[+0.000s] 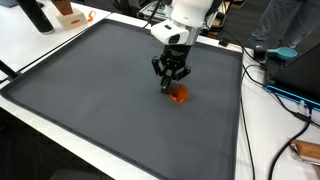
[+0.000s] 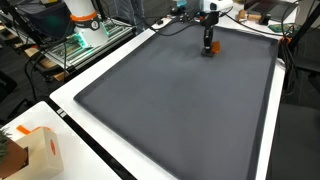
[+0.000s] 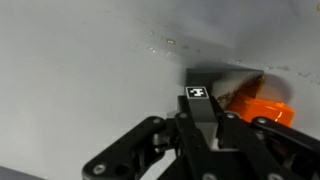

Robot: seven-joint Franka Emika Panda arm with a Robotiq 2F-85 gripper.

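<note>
An orange piece with a rounded opening (image 1: pixel 179 94) is low against the grey table, right beside my gripper (image 1: pixel 168 86). In the wrist view the orange piece (image 3: pixel 262 110) lies to the right of the fingertips. A dark block with a brownish side (image 3: pixel 232 82) sits against it. My gripper is shut on what looks like this dark block; a small black-and-white mark (image 3: pixel 197 92) shows at the fingertips. The fingers hide much of the block. In the second exterior view the orange piece (image 2: pixel 215 46) is near the table's far edge.
The grey table (image 1: pixel 90 85) is bare over its left and front parts. Blue and black cables (image 1: pixel 285 95) run beyond its right edge. An orange-and-white device (image 1: pixel 72 15) stands off the far left edge.
</note>
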